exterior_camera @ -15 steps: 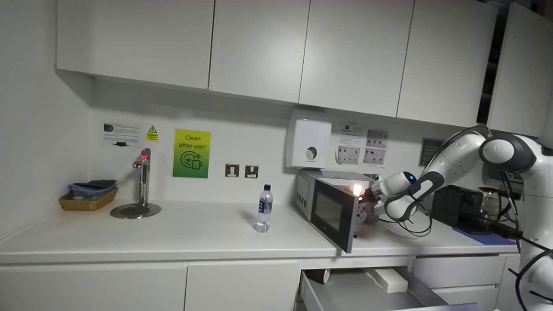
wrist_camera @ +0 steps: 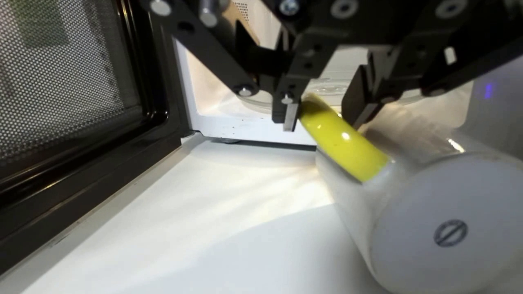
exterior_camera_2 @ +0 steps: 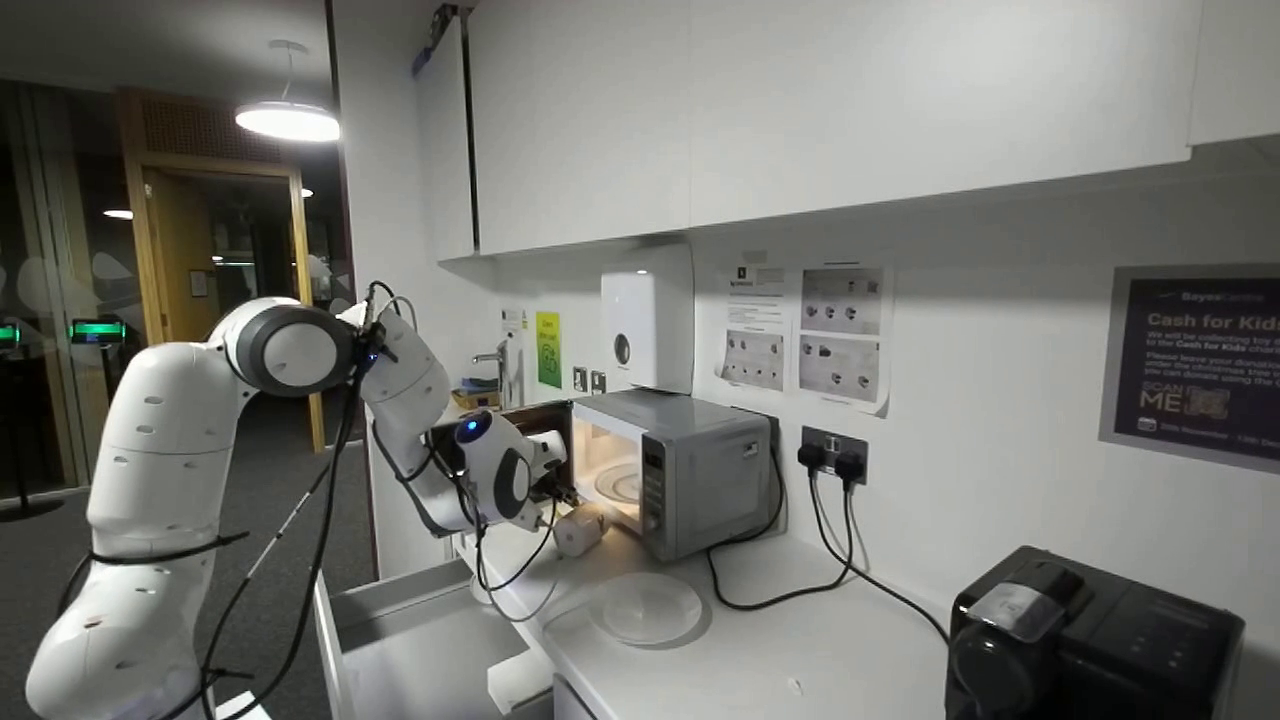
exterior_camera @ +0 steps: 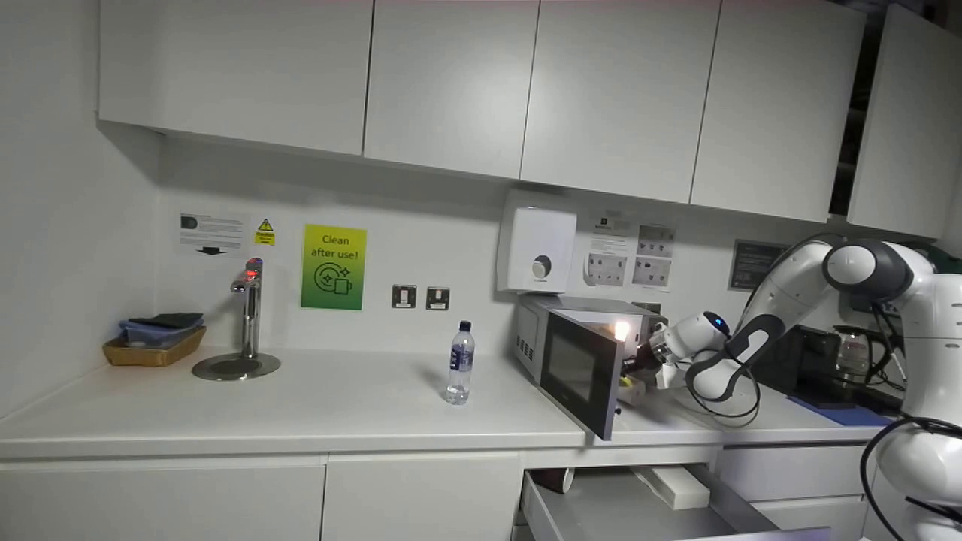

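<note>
In the wrist view a white mug (wrist_camera: 443, 230) is tipped onto its side, its round base towards the camera and its yellow handle (wrist_camera: 345, 142) pointing up and left. My gripper straddles the end of that handle with its fingers part open. The left finger is close against the yellow, while a gap shows on the right finger's side. Exterior view 2 has the mug (exterior_camera_2: 582, 529) low at the front of the microwave (exterior_camera_2: 708, 474), just beneath my gripper (exterior_camera_2: 559, 490). Whether the mug rests fully on the counter is unclear.
The microwave door (exterior_camera: 582, 370) stands wide open beside my gripper, and a glass turntable (exterior_camera_2: 619, 482) shows inside. A clear round plate (exterior_camera_2: 648, 607) lies on the counter. Below, a drawer (exterior_camera: 613, 505) is pulled out. A water bottle (exterior_camera: 460, 362) stands left of the microwave.
Over the last second my gripper and wrist have come down a little at the microwave's front. The mug also appears lower in exterior view 1. Door, drawer and bottle have stayed put.
</note>
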